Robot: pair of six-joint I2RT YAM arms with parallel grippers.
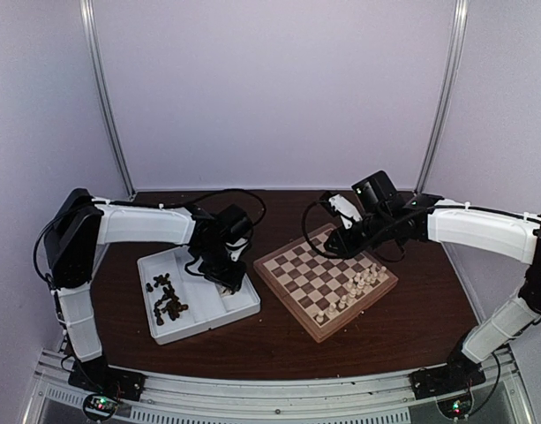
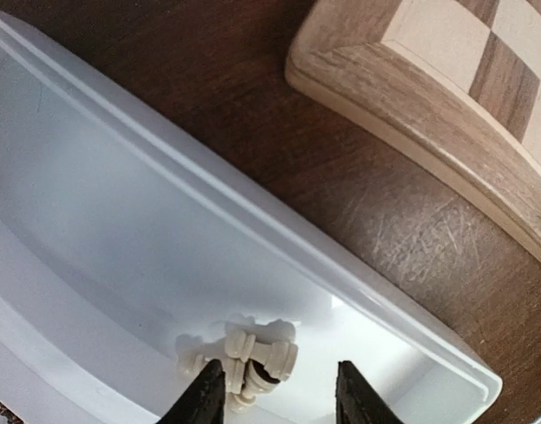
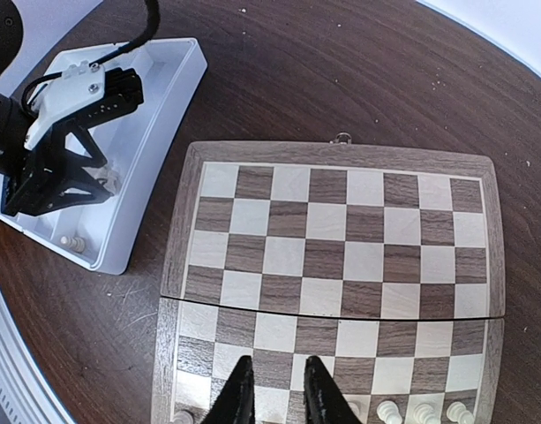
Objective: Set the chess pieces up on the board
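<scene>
A white tray (image 1: pixel 199 318) holds dark pieces (image 1: pixel 169 300) on the left and a small cluster of white pieces (image 2: pixel 261 353) in its right compartment. My left gripper is open just over that cluster, its fingertips either side of the pieces. The wooden chessboard (image 1: pixel 292 274) lies to the right, with several white pieces (image 1: pixel 358 283) standing along its near right side. My right gripper hangs open over the board with nothing visible between its fingers; its far squares are bare.
Bare dark table (image 1: pixel 385 336) surrounds the tray and board, with a narrow gap between them. Pale walls enclose the back and sides. A lone white piece (image 3: pixel 71 243) lies in the tray's corner.
</scene>
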